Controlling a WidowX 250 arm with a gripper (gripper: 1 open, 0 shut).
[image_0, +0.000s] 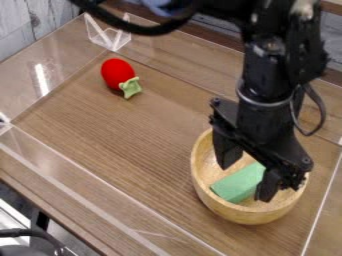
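Note:
My black gripper (251, 160) reaches down from the top of the camera view into a round wooden bowl (249, 212) at the right, open, its fingers over the bowl. A light green block (235, 184) lies in the bowl beneath them, partly hidden by the gripper.
A red object with a green part (118, 74) lies on the wooden table (94, 160) at the upper left. A clear plastic item (104, 32) stands behind it at the back. The left middle of the table is clear.

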